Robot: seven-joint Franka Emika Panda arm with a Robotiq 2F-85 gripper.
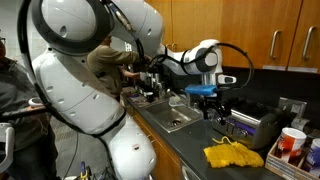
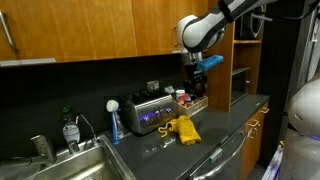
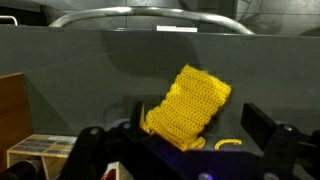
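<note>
A yellow knitted cloth (image 1: 232,154) lies crumpled on the dark counter; it also shows in the second exterior view as a bright heap (image 2: 185,130). In the wrist view, the cloth (image 3: 188,105) spreads below and between my two separated fingers. My gripper stands open above the counter, apart from the cloth. A thin yellow curved piece (image 3: 228,143) shows beside it; whether it is joined to the cloth I cannot tell. The gripper body hides the cloth's lower part in the wrist view.
A silver toaster (image 2: 148,110) stands against the back wall. Beyond the cloth is a wooden tray (image 1: 288,160) holding cups (image 1: 291,142). A metal sink (image 1: 172,117) lies toward one end of the counter. The counter's front strip is clear.
</note>
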